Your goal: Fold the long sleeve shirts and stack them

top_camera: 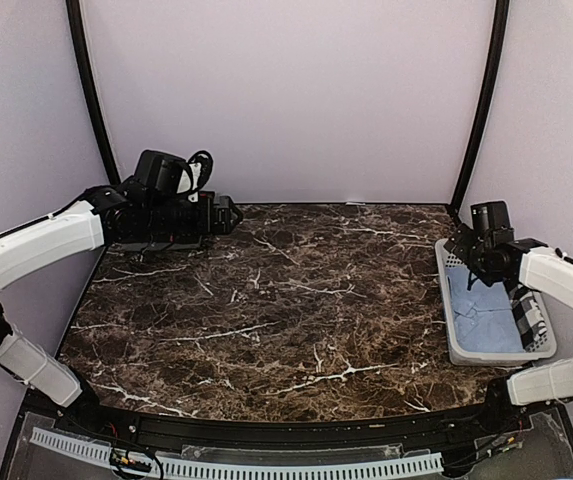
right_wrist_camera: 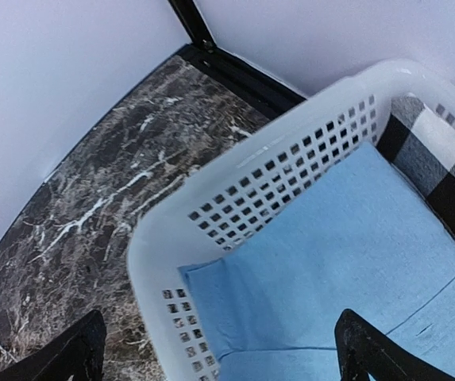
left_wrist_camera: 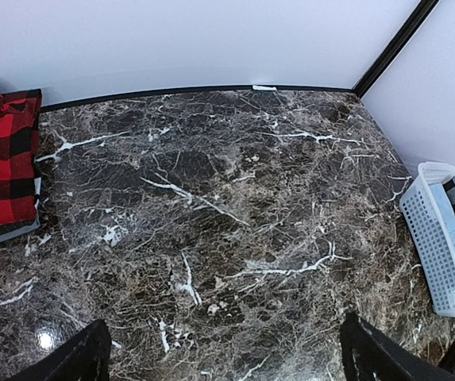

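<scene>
Inside the white basket at the table's right side lies a light blue shirt (right_wrist_camera: pixel 322 262). A black-and-white checked shirt (right_wrist_camera: pixel 437 171) is tucked along the basket's far-right wall. My right gripper is open above the basket's left rim and the blue shirt, with nothing between its fingers. Over the left back of the table, my left gripper hangs open and empty. A red-and-black checked shirt (left_wrist_camera: pixel 6 178) lies folded at the left edge of the left wrist view, on top of something pale; in the top view the left arm mostly hides that spot.
The white basket (top_camera: pixel 451 325) stands against the right wall, its rim raised above the table. The dark marbled tabletop (top_camera: pixel 266 310) is bare across the middle. Walls enclose the back and both sides.
</scene>
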